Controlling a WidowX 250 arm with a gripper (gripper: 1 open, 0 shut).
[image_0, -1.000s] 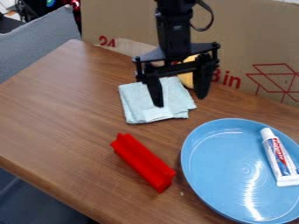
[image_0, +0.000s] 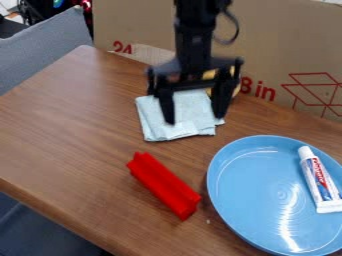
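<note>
The black gripper (image_0: 193, 100) hangs open over a folded light cloth (image_0: 162, 124) on the wooden table, slightly blurred, with nothing seen held between its fingers. Whether it touches the cloth I cannot tell. A red oblong object (image_0: 163, 184) lies in the front middle. To its right a blue plate (image_0: 261, 200) holds a toothpaste tube (image_0: 319, 180). A yellow item (image_0: 233, 83) is partly hidden behind the gripper.
A cardboard panel (image_0: 293, 49) stands along the back of the table (image_0: 67, 120). The left part of the table is bare. A grey padded surface (image_0: 34, 55) borders it at the left.
The gripper has shifted slightly left and moved a little down over the cloth. The objects on the table look unchanged.
</note>
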